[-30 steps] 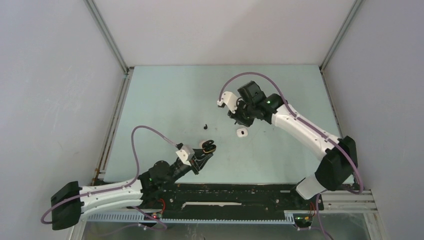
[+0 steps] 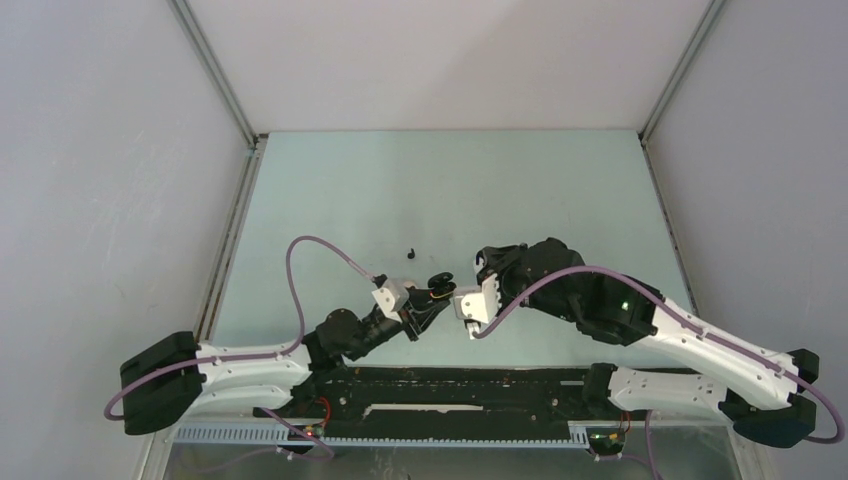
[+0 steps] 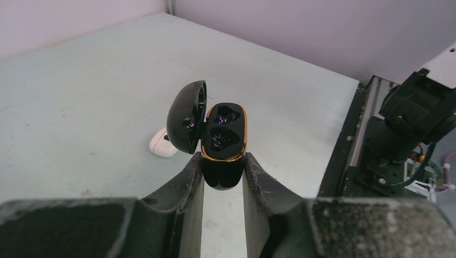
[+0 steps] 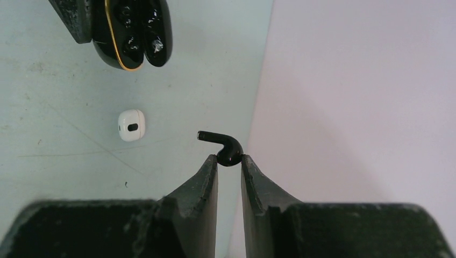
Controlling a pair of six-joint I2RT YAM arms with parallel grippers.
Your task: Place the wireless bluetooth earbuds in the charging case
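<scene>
The black charging case [image 3: 225,131] with a gold rim stands upright in the left wrist view, its lid [image 3: 186,115] open and two hollows showing inside. My left gripper is shut on its base. In the right wrist view my right gripper pinches a black earbud [image 4: 229,150] by its rounded end, the stem pointing left. The case [image 4: 119,37] appears at the upper left there, clear of this earbud. A second small black earbud [image 2: 411,254] lies on the table in the top view. From above, the right hand hides its own fingertips.
A white box [image 4: 132,125] with a dark square lies on the table. A white rounded object [image 3: 163,143] shows behind the case in the left wrist view. The far half of the table [image 2: 450,180] is clear.
My right arm has swung toward the table's front edge, bringing its hand beside the case and covering the white box from above. My left gripper has shifted slightly right and away from the front edge with the case.
</scene>
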